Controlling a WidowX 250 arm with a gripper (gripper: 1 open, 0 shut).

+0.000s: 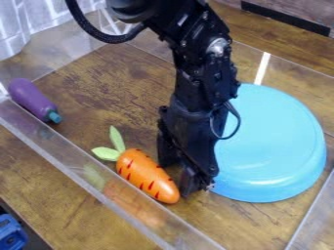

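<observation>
My black gripper [186, 166] is low in the middle of the view, its fingers down near the floor just right of an orange toy carrot [146, 178] with pale green leaves. A blue round dish [274, 146] lies behind and to the right of the gripper. Whether the fingers are open or shut is hidden in the dark overlap.
A purple toy [33, 100] with a teal tip lies at the left. Clear walls [78, 171] edge the wooden floor, and a blue object [10, 234] is outside at lower left. The upper-left floor is clear.
</observation>
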